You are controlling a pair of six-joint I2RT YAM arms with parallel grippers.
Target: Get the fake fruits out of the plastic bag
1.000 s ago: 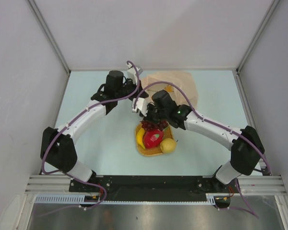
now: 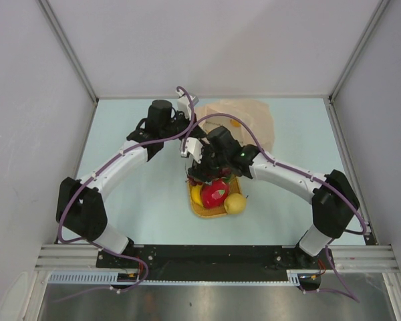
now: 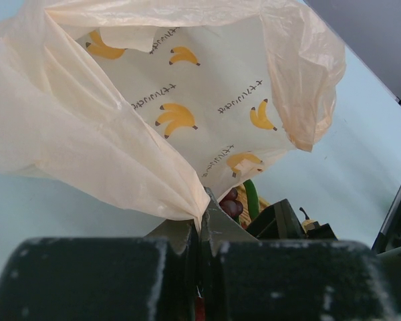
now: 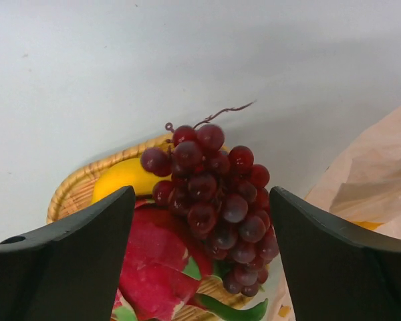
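Observation:
A pale peach plastic bag [image 3: 93,134] with banana prints lies at the back of the table, its mouth spread wide. My left gripper is shut on a gathered fold of the bag's edge. Dark red grapes [image 4: 235,207] rest on the other fruits in a wicker basket [image 4: 65,197]. Over them, my right gripper points down with its fingers apart, grapes showing between them. From above, this gripper [image 2: 202,172] covers much of the bunch. Whether the fingers touch the grapes cannot be told.
The basket also holds a red fruit [image 2: 215,193], a yellow fruit [image 2: 196,195] and a round yellowish fruit [image 2: 235,203]. Both arms come close together between bag and basket. Bare table [image 2: 150,210] lies to the basket's left and right.
The right gripper has shifted slightly left, and its fingers now spread wider over the grapes. The grapes have settled a little to the left. The left arm and the bag look nearly unchanged.

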